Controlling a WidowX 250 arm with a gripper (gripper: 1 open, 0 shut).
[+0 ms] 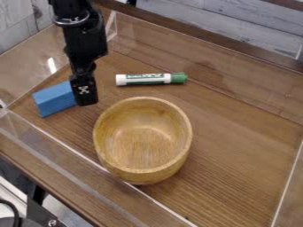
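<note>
My black gripper (83, 88) hangs at the upper left, open, its fingertips beside the right end of a blue block (56, 100) on the wooden table, partly in front of it; whether they touch I cannot tell. A yellow wooden bowl (142, 140) stands at the centre, lower right of the gripper, with nothing visible inside.
A white tube with a green end (151, 79) lies behind the bowl. The right side of the wooden table (236, 133) is clear. A black cable (10, 213) is at the bottom left.
</note>
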